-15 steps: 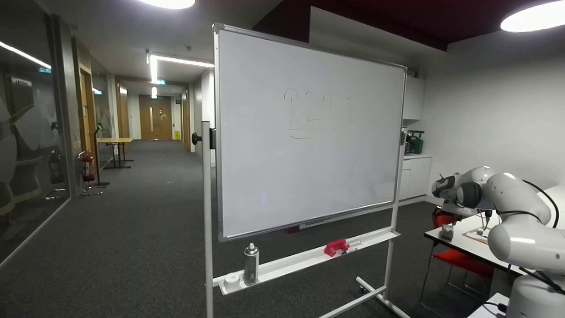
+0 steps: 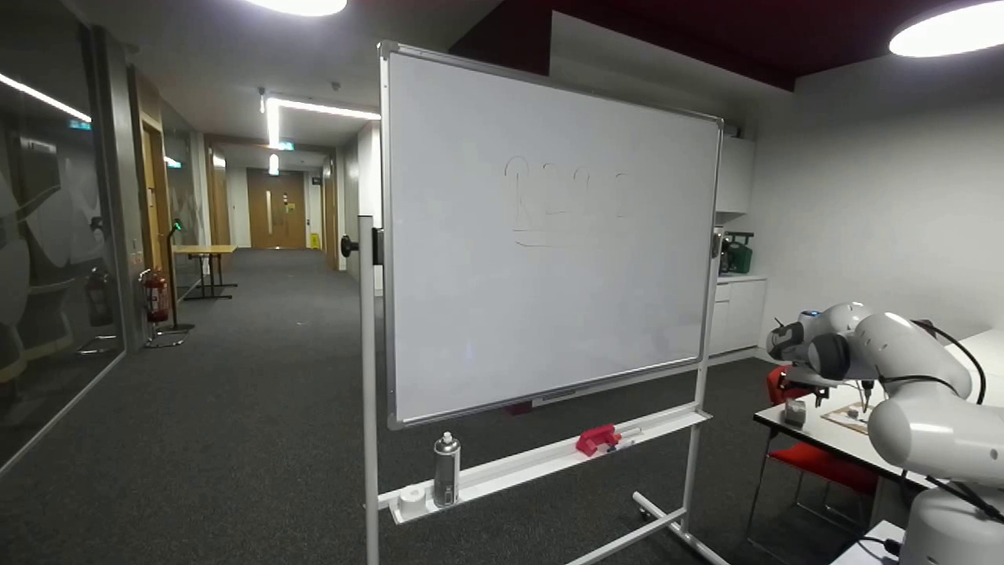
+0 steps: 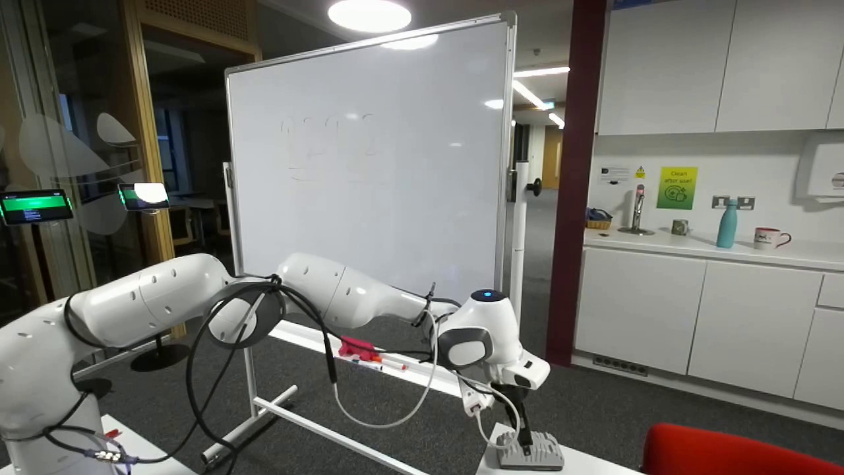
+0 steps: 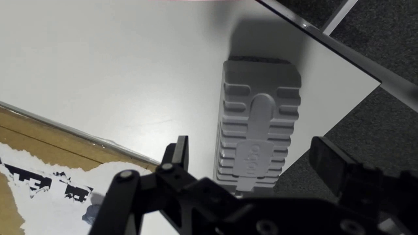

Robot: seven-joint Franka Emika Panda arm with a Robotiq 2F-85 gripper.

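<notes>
A grey ribbed whiteboard eraser [image 4: 254,156] lies on the corner of the white table [image 4: 117,70], its dark felt edge just showing. In the wrist view my gripper is open, one finger to the left of the eraser and one to the right, with clear gaps on both sides. Exterior view 2 has the gripper above the eraser [image 3: 546,452], pointing down. The whiteboard [image 2: 555,282] stands on a wheeled frame and carries faint dark marks [image 2: 536,245] in its upper part.
On the whiteboard's lower tray [image 2: 518,468] are a spray can [image 2: 447,471], a white roll [image 2: 412,499], a red object [image 2: 595,439] and pens. A brown board with torn paper [image 4: 43,184] lies beside the eraser. A red chair [image 3: 736,451] stands near the table.
The arm's wrist has shifted slightly in exterior view 1, and the gripper now sits lower over the table. The eraser and the whiteboard have not visibly moved.
</notes>
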